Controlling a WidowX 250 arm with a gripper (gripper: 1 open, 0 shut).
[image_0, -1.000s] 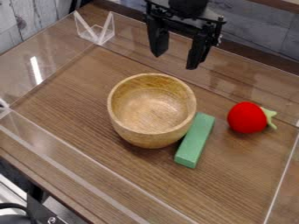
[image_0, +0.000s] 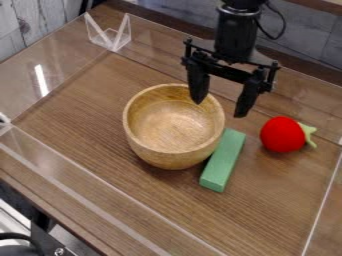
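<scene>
My black gripper (image_0: 222, 92) hangs over the back of a wooden bowl (image_0: 168, 131), with its two fingers spread apart. A green block (image_0: 223, 162) lies on the table to the bowl's right. A red tomato (image_0: 281, 134) with a green stem sits further right.
The wooden table (image_0: 80, 180) is clear on the left and along the front. A clear object (image_0: 111, 33) stands near the back left edge.
My gripper has moved toward the front of the table, closer to the bowl and the green block. The objects on the table have not moved.
</scene>
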